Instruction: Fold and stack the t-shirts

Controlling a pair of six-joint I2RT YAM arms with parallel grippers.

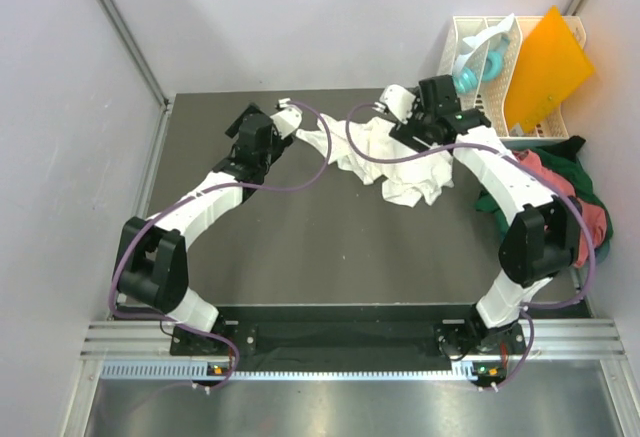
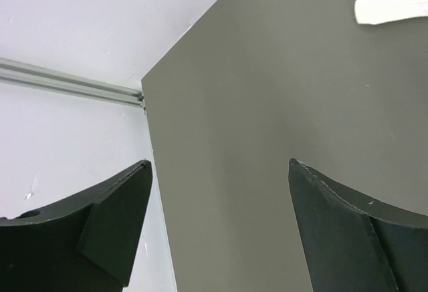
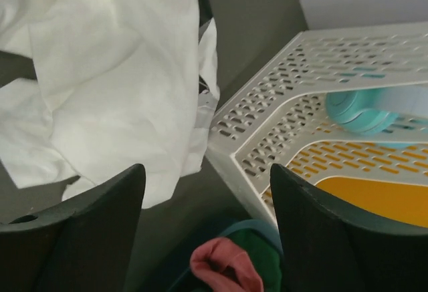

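Note:
A white t-shirt [image 1: 385, 149] lies crumpled and spread out at the back middle of the table. In the right wrist view its white cloth [image 3: 124, 85] fills the upper left, beyond the fingertips. My right gripper [image 1: 402, 125] is over the shirt's right part, its fingers [image 3: 110, 218] wide apart with nothing between them. On the left, my left gripper [image 1: 262, 122] hangs over bare table, its fingers [image 2: 117, 222] apart and empty. A white tip of cloth [image 2: 388, 3] shows at the upper right of the left wrist view, away from those fingers.
A white perforated basket [image 1: 455, 42] at the back right holds an orange board [image 1: 545, 72] and teal headphones [image 1: 492, 65]. Green cloth [image 1: 575, 172] and pink cloth [image 1: 590, 222] sit in a bin below it. The table's front and left are clear.

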